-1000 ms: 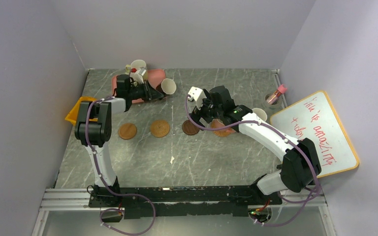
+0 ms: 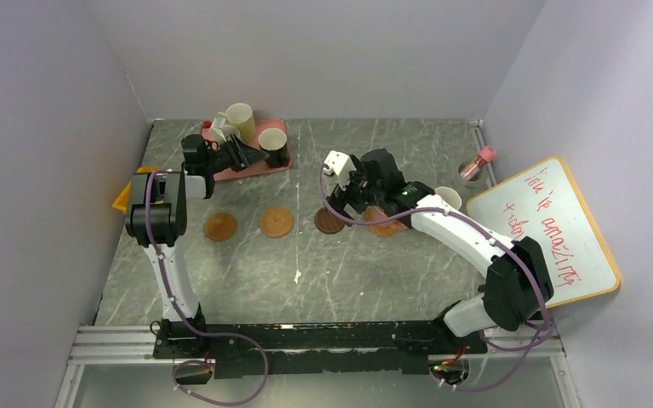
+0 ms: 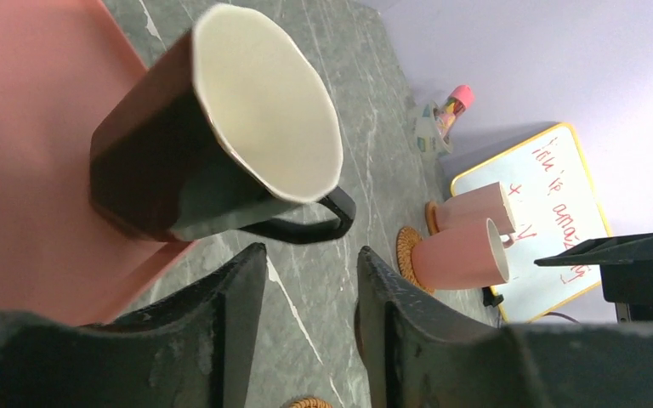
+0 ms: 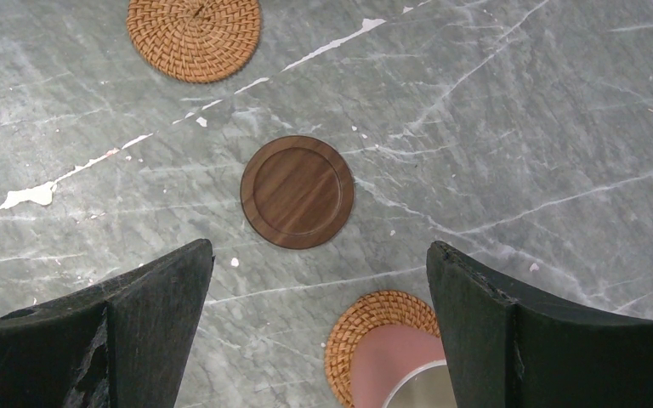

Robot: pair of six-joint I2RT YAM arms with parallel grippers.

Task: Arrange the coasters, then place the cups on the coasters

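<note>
A dark brown cup [image 2: 275, 154] with a cream inside stands, slightly tilted, at the right end of the pink tray [image 2: 253, 169]. Its black handle [image 3: 310, 228] points toward my left gripper, whose fingers are parted with a gap between them. In the left wrist view the handle lies just beyond the fingertips; whether they touch it is unclear. The bare dark wooden coaster [image 4: 298, 192] lies in the middle of the table. Over it, my right gripper hangs open and empty.
Two bare woven coasters [image 2: 219, 226] [image 2: 276, 222] lie at the left. A pink cup [image 4: 388, 357] sits on another woven coaster. Farther right is another cup [image 2: 448, 197]. A pale green cup [image 2: 240, 117] stands in the tray. The front table is clear.
My left gripper has drawn leftward. The dark cup has tipped back from a strong lean to nearly upright and shifted slightly left. The right arm holds still.
</note>
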